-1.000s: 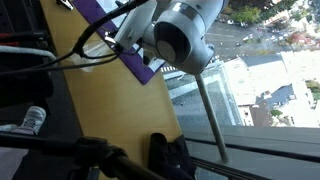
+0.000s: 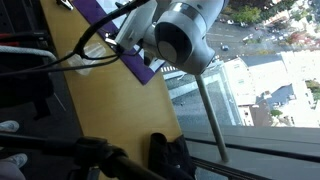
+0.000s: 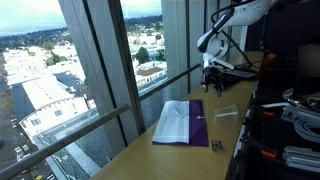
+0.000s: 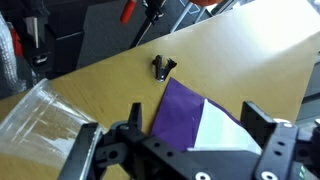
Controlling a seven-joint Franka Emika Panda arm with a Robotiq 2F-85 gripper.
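Observation:
My gripper is open, with its two dark fingers wide apart along the bottom of the wrist view and nothing held between them. In exterior view 2 the gripper (image 3: 212, 84) hangs over the far part of the table, beyond the purple mat (image 3: 197, 132). A folded white cloth or paper (image 3: 172, 125) lies on that mat. Beside the mat rests a clear plastic container (image 4: 48, 122); the same container (image 3: 227, 112) is to the mat's right in exterior view 2. A small black object (image 4: 163, 68) sits on bare wood past the mat's corner.
The wooden table (image 3: 150, 162) is bare toward its near end. Tall windows (image 3: 90, 70) run along its left side. A dark bag or cloth (image 2: 170, 157) lies at the table's edge in exterior view 1, and cables cross that view.
The arm and the table things look unmoved. At the lower left of exterior view 1, a person's shoes have shifted, one toward the left edge.

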